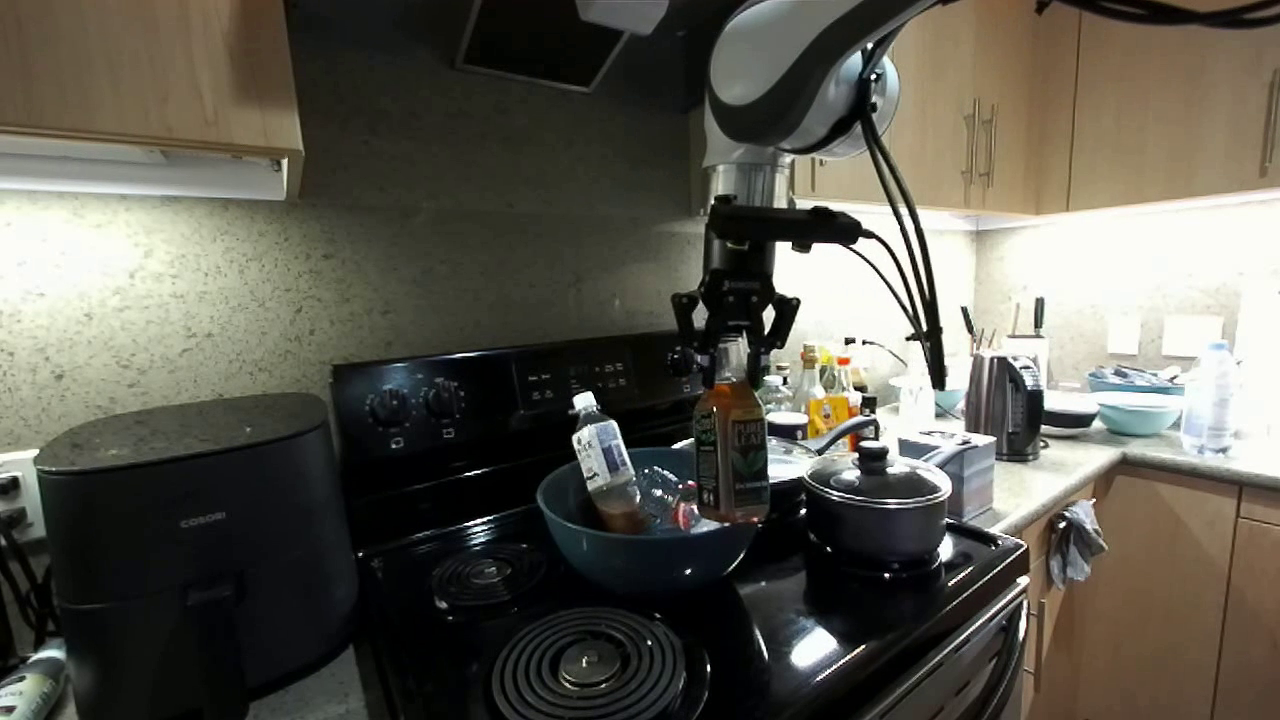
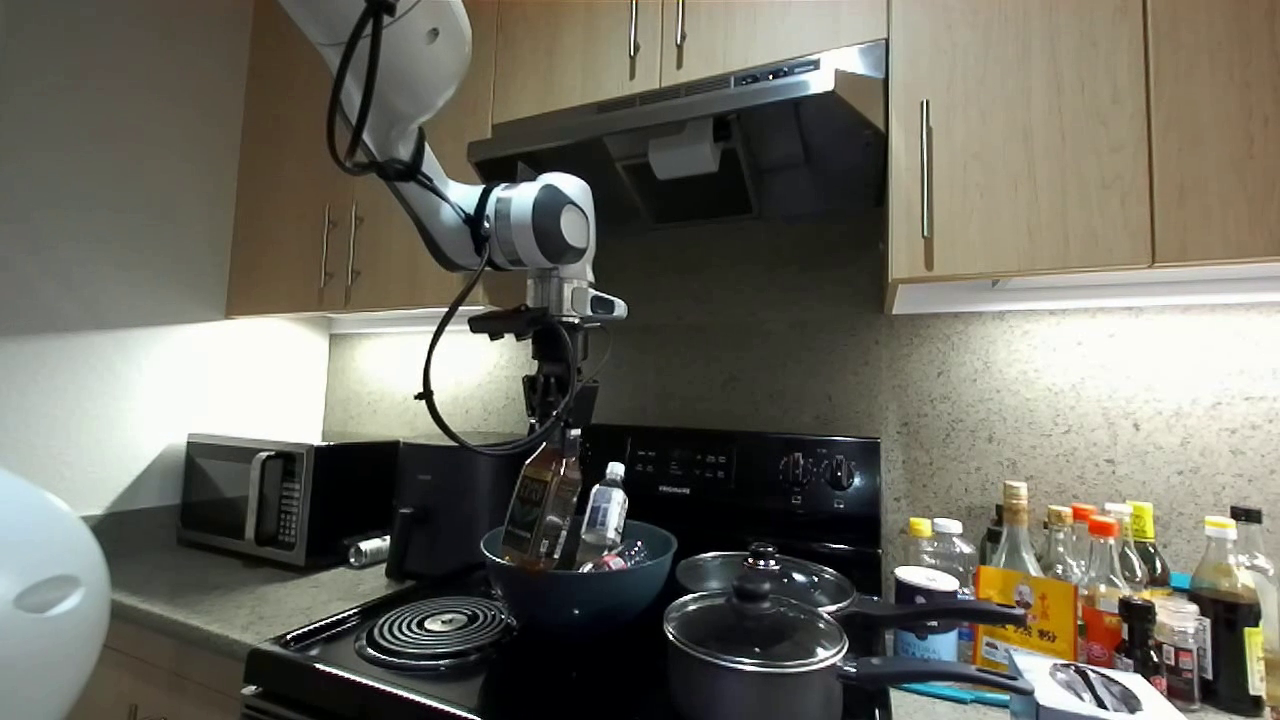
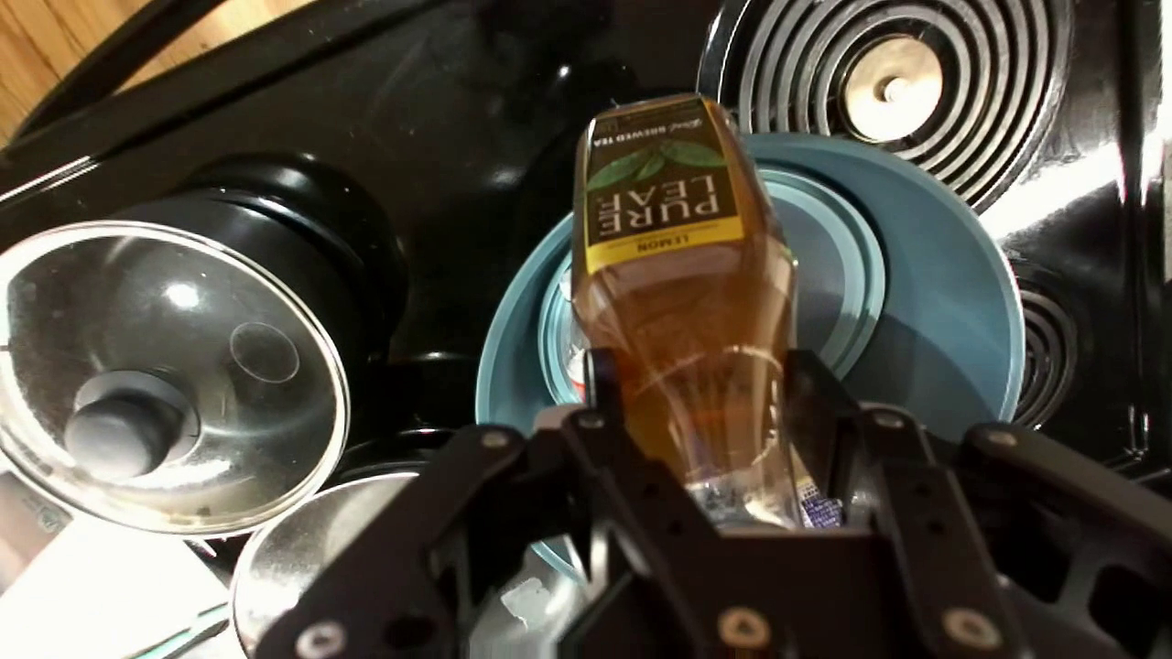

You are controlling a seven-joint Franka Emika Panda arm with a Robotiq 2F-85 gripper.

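Note:
An amber Pure Leaf tea bottle hangs upright by its neck, and my gripper is shut on it. In exterior view 1 it shows in front of the right rim of a blue-grey bowl. The wrist view has the bottle between both fingers, its base tipped away from the camera and part of the bowl behind it. Inside the bowl leans a white-capped bottle with a pale label. Beside that lies a clear crumpled bottle, partly hidden by the tea bottle.
Right of the bowl stand a lidded pot and a lidded pan, their handles sticking out. A black air fryer is at the left. Several condiment bottles crowd the counter. The front burner is bare.

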